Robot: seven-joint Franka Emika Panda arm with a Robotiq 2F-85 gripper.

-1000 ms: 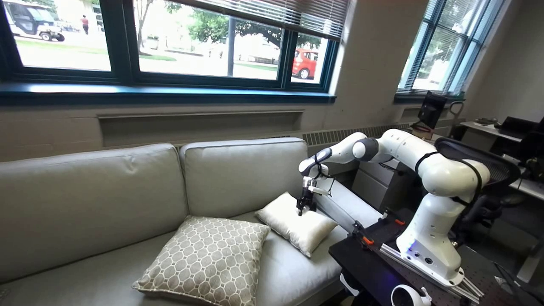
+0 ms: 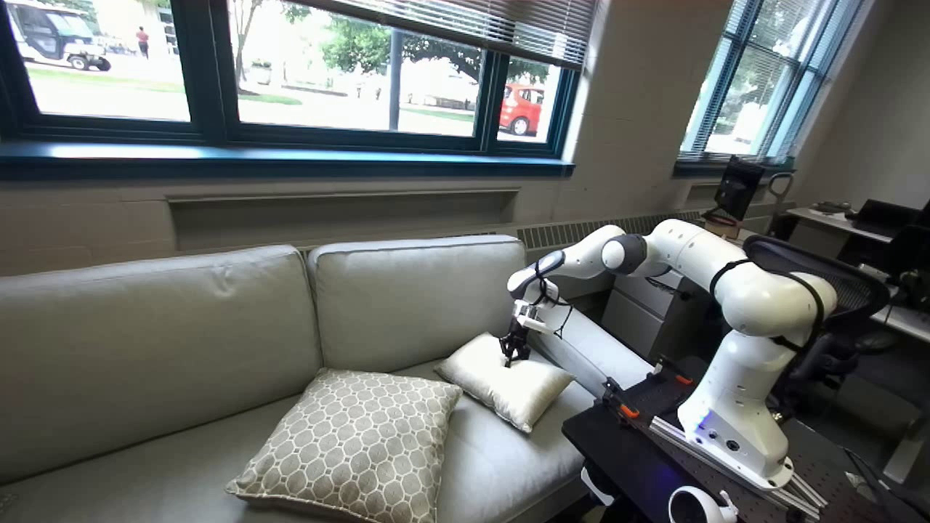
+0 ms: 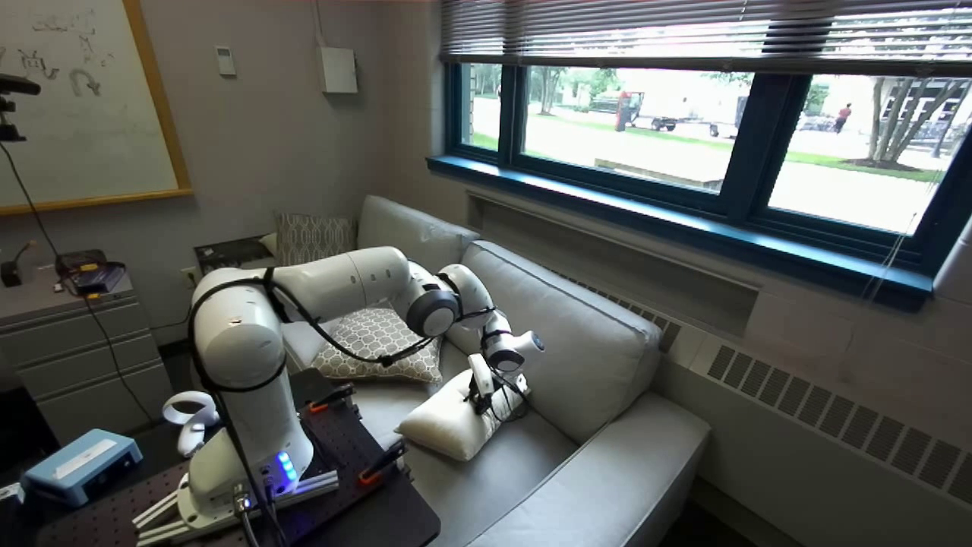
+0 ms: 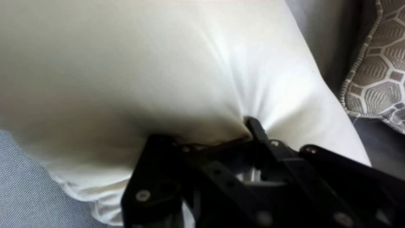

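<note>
A plain cream pillow (image 2: 497,383) lies on the sofa seat, close to the armrest. My gripper (image 2: 514,357) points down into its upper face and is shut. In the wrist view the pillow's cloth (image 4: 182,72) dips under the black fingers (image 4: 257,129), and creases spread out from the fingertip. Whether a thin fold of cloth is caught between the tips cannot be made out. From the other side, exterior view 2 shows the pillow (image 3: 446,422) resting on the seat with the gripper over its back part.
A patterned pillow (image 2: 357,440) lies to the left of the cream one. Behind both rise the sofa's back cushions (image 2: 418,305), and the armrest (image 2: 593,344) stands at the right. Orange-tipped clamps (image 2: 628,410) stick up at the edge of the robot's black table (image 2: 610,444).
My gripper has shifted slightly to the left in exterior view 1. The cream pillow has moved a little and its outline has changed slightly. The patterned pillow is where it was.
</note>
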